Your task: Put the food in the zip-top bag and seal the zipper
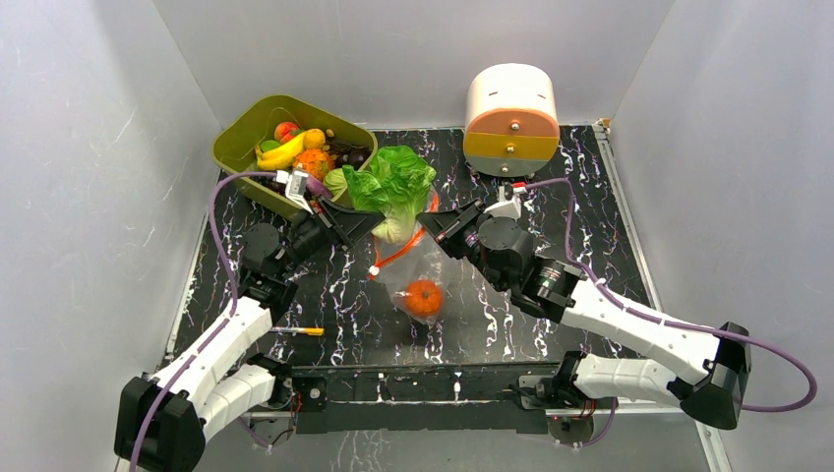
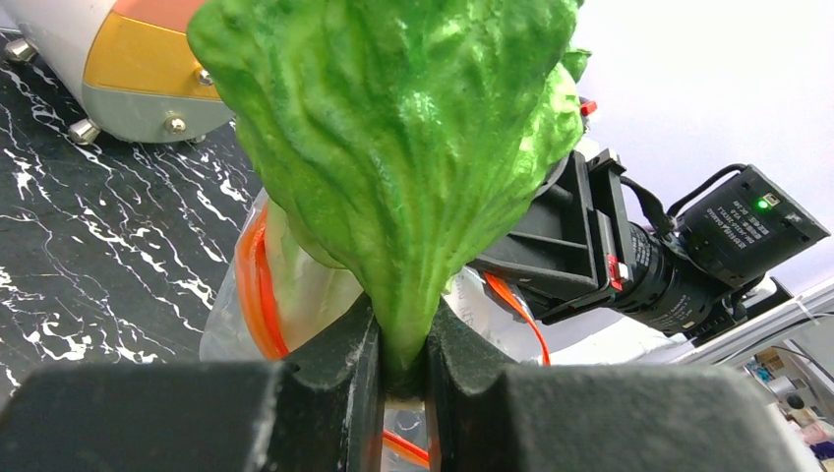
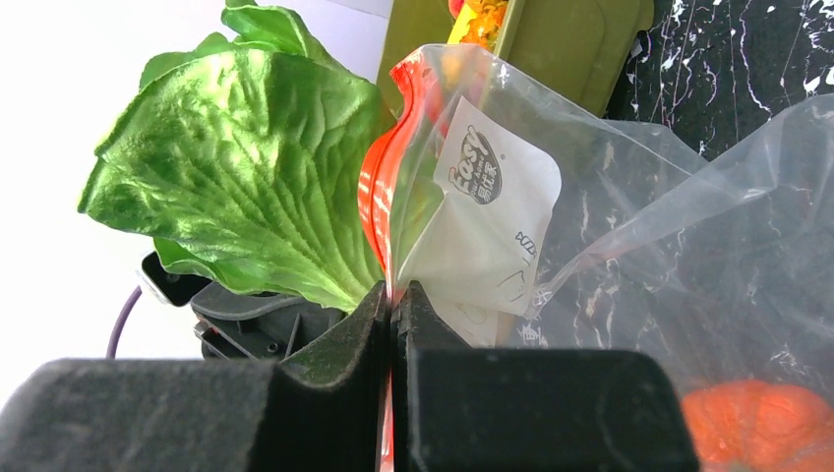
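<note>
My left gripper (image 1: 381, 219) is shut on a green lettuce (image 1: 401, 185); in the left wrist view its pale stem runs between the fingers, leaves upward. Facing it, my right gripper (image 1: 422, 222) is shut on the edge of the clear zip bag (image 1: 436, 264), and in the right wrist view the red-orange zipper strip (image 3: 377, 187) leads down into its fingers. The bag hangs with an orange ribbed food piece (image 1: 424, 298) at its bottom. The lettuce's lower end is at the bag's mouth; whether it is inside the bag, I cannot tell. A white slider (image 1: 374, 270) sits on the zipper's near end.
A green bin (image 1: 236, 154) of fruit and vegetables stands at the back left, close behind the left arm. At the back right is a rounded drawer box (image 1: 510, 108). A yellow-capped pen (image 1: 307, 331) lies front left. The right half of the table is mostly clear.
</note>
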